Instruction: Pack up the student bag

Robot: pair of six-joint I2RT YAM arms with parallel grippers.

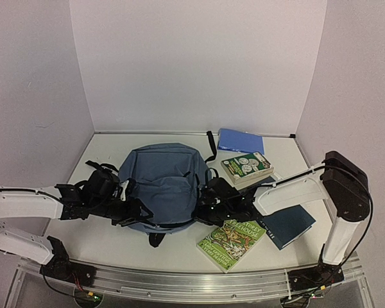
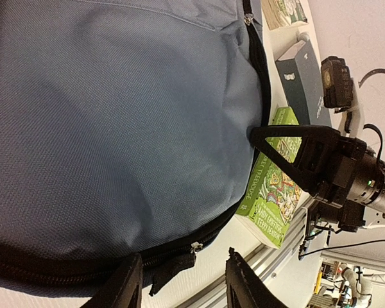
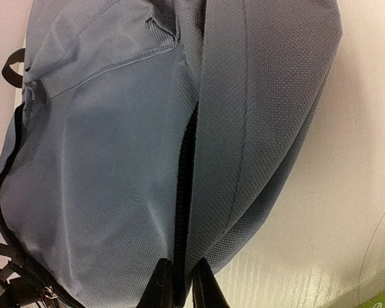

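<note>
The blue-grey student bag (image 1: 165, 168) lies flat on the table, its zipped opening toward the near edge. At its near left side, my left gripper stands open over the bag's edge; a black strap tab (image 2: 173, 271) shows between and beyond its spread fingers. On the right side, my right gripper is shut on the zippered edge of the bag, fabric running between its fingertips. A green treehouse book (image 1: 231, 245) lies in front of the right arm. Whether anything is inside the bag is hidden.
Right of the bag lie a dark blue book (image 1: 287, 226), partly under the right arm, and a thick green-and-white book (image 1: 247, 165). A blue folder (image 1: 240, 140) rests at the back. Free table shows in front of the bag.
</note>
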